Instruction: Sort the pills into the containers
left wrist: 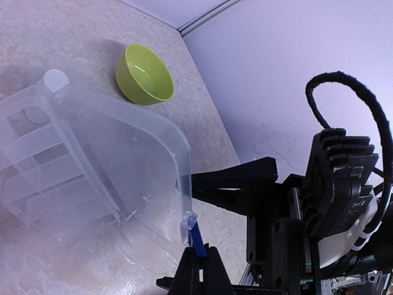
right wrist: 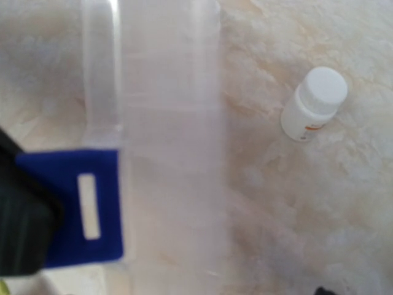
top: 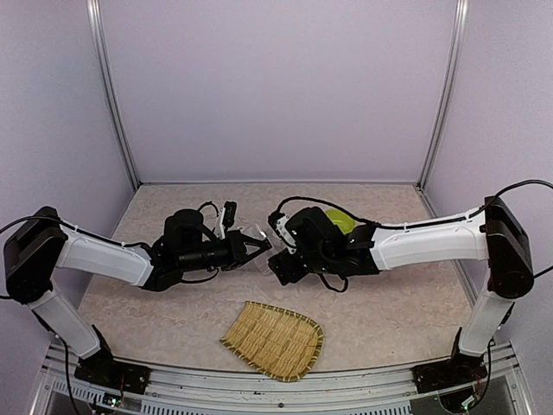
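Observation:
A clear plastic box with compartments (left wrist: pixel 92 160) hangs tilted in the left wrist view, its blue tab (left wrist: pixel 196 239) at one corner. My left gripper is shut on that tab. From the right, my right gripper (top: pixel 279 255) reaches in close to the box with its fingers apart; one finger (left wrist: pixel 236 176) overlaps the box's edge, and contact cannot be judged. In the right wrist view, the box wall (right wrist: pixel 172 135) is blurred, with the tab (right wrist: pixel 104 221) beside it. A white pill bottle (right wrist: pixel 307 107) stands capped on the table. No loose pills are visible.
A yellow-green bowl (left wrist: pixel 144 74) stands at the back, partly behind the right arm from above; its inside looks empty. A woven straw mat (top: pixel 275 340) lies at the front centre. Bare table (top: pixel 389 320) extends on both sides of the mat.

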